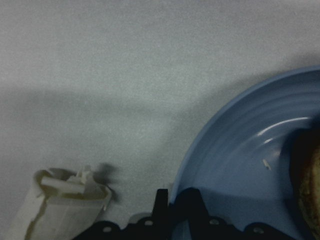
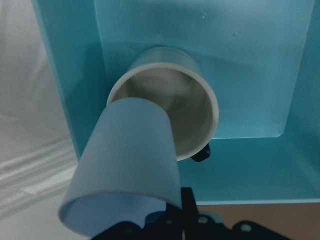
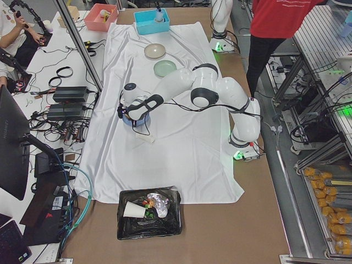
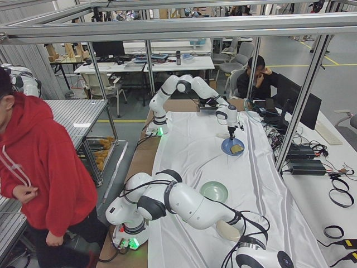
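My left gripper is low at the rim of a blue plate (image 1: 240, 165), which holds a browned food item (image 1: 307, 185); whether its fingers are open or shut is unclear. A crumpled white wrapper (image 1: 65, 210) lies beside the plate. In the right wrist view my right gripper is shut on a light blue cup (image 2: 120, 150), held over a white cup (image 2: 185, 115) inside the teal bin (image 2: 250, 60).
A green plate (image 4: 214, 191) and a beige plate (image 3: 154, 50) lie on the white cloth. A black-lined tray (image 3: 125, 225) with mixed items sits at the front. A pink bin (image 3: 100, 16) is at the back left. A person in red stands beside the table.
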